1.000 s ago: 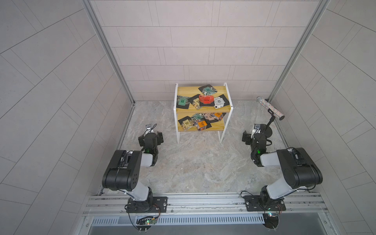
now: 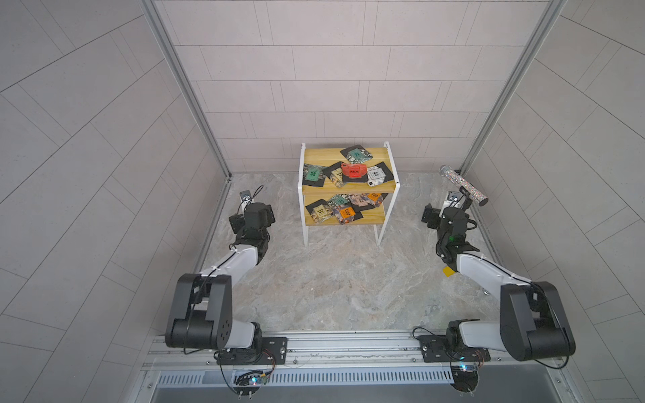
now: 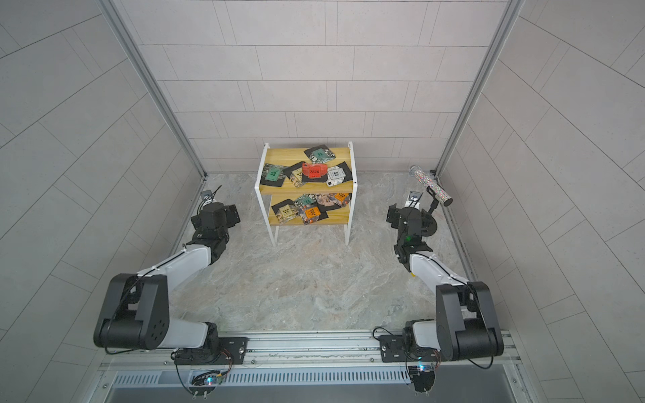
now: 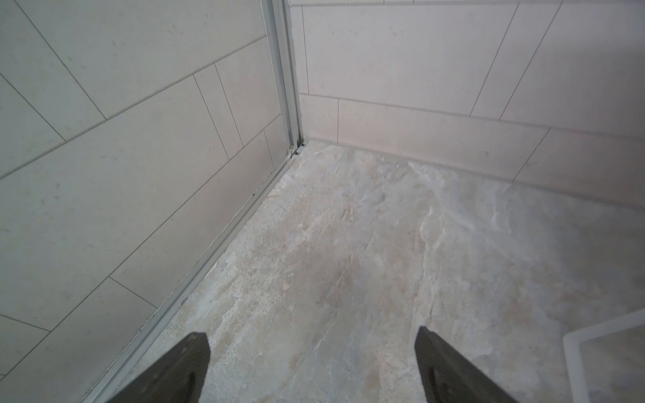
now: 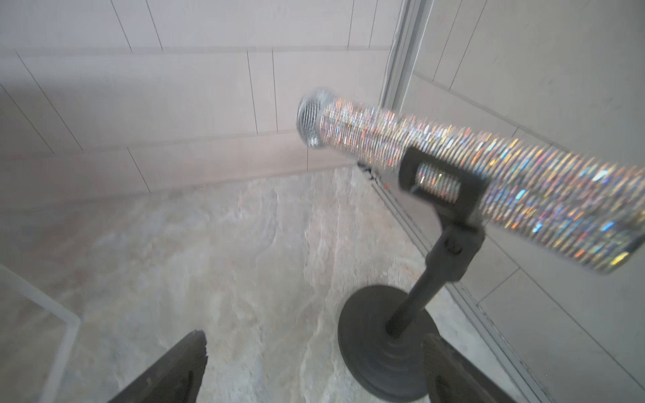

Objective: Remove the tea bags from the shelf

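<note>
A two-tier wooden shelf point(image 2: 315, 190) with a white frame stands at the back centre. Tea bags in dark patterned packets lie on both tiers; a red one point(image 2: 354, 170), a green one point(image 2: 313, 174) and a white one point(image 2: 377, 174) are on top, and an orange one point(image 2: 346, 213) and a yellow one point(image 2: 321, 211) are below, partly overlapping others. My left gripper is open over bare floor, left of the shelf. To the shelf's right, my right gripper is open too, nothing between its fingers.
A glittery microphone point(image 5: 416, 137) on a black stand point(image 5: 383, 336) stands close to my right gripper, by the right wall. A small yellow item point(image 2: 448, 271) lies under the right arm. Floor in front of the shelf point(image 2: 342, 282) is clear.
Both arms have reached forward, toward the back wall, compared with about a second ago. The left hand also shifted slightly left and the right hand slightly right. The shelf and packets look unmoved.
</note>
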